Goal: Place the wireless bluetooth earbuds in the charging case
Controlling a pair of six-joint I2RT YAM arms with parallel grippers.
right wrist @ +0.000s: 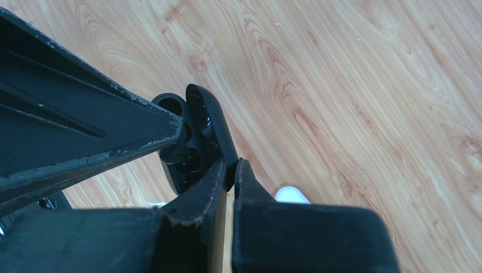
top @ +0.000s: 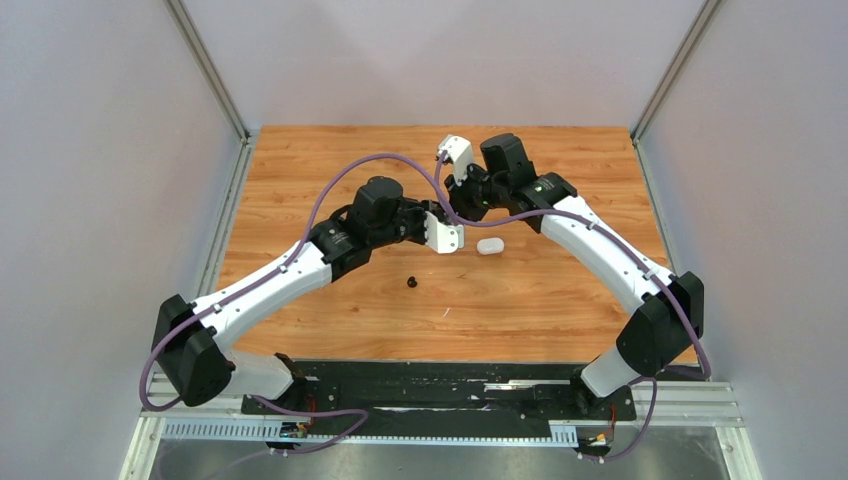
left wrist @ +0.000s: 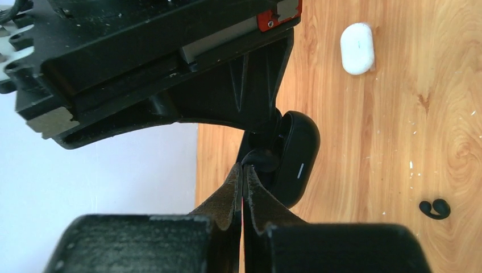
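Observation:
The open black charging case [left wrist: 298, 159] hangs between my grippers, its lid and earbud wells facing the right wrist camera [right wrist: 213, 125]. My left gripper is shut, its tips at the case; whether anything thin is between them is unclear. My right gripper is shut with its tips at the case's lid edge. The other gripper's finger overlaps the case in each wrist view, partly hiding it. A small black earbud-like piece [left wrist: 440, 207] lies on the table, also seen in the top view [top: 411, 282].
A white rounded case-like object [top: 490, 246] lies on the wooden table [top: 330, 160], right of the grippers. The front and left of the table are mostly clear. Both arms meet over the upper middle.

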